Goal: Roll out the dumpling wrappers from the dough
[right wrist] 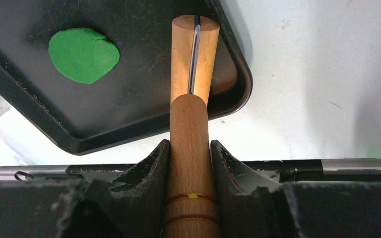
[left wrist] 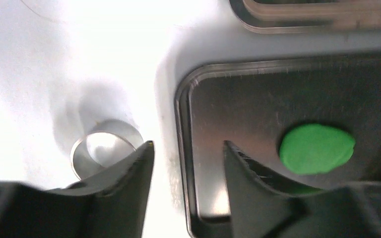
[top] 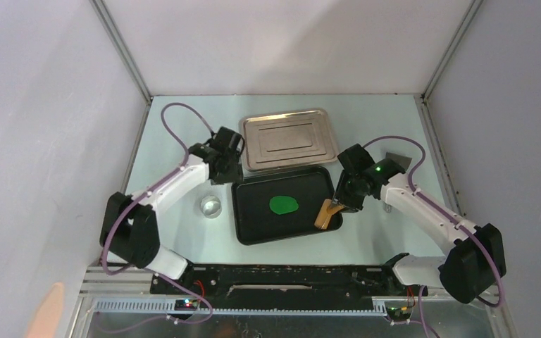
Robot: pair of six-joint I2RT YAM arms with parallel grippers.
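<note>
A flattened piece of green dough (top: 283, 204) lies in the black tray (top: 268, 229). My right gripper is shut on the wooden handle of the rolling pin (right wrist: 181, 59), whose roller rests at the tray's right end, apart from the dough (right wrist: 83, 55). My left gripper is part open with nothing between its fingers, above the tray's left rim, beside a metal ring cutter (left wrist: 83, 153).
A steel tray (top: 287, 137) lies behind the black one. A grey scraper (top: 399, 159) is at the right, partly behind the right arm. The table's left and front strips are mostly clear.
</note>
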